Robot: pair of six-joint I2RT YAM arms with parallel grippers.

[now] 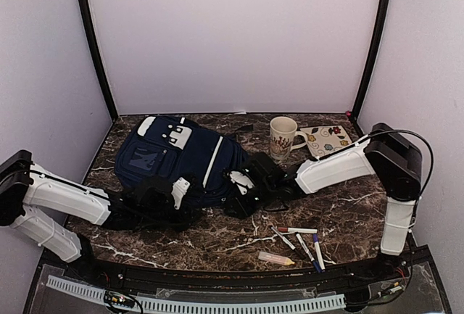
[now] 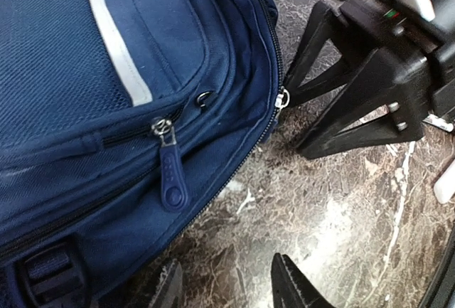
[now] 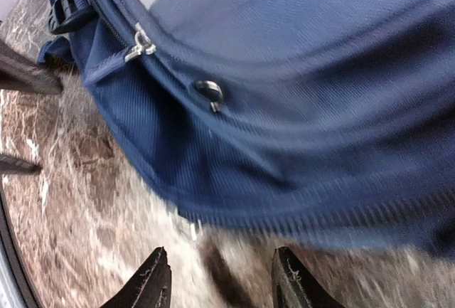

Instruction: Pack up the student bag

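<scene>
The dark blue bag [image 1: 190, 156] lies flat at the left of the table, a pale strip across its right end. My left gripper is open at the bag's near edge, only bare table visible between its fingers. Also open, my right gripper [image 1: 229, 207] stands at the bag's near right corner. Its fingers [image 2: 355, 112] show in the left wrist view, one tip close to a small metal zipper slider [image 2: 282, 99]; touching or not, I cannot tell. A blue zipper pull [image 2: 173, 176] hangs from another slider. In the right wrist view the bag's edge [image 3: 284, 226] lies just beyond the right fingertips.
Several markers [image 1: 301, 243] and a pale orange-tipped tube [image 1: 276, 258] lie on the front right of the table. A mug [image 1: 283, 140] and a floral-patterned square item [image 1: 328, 138] stand at the back right. The front middle is clear.
</scene>
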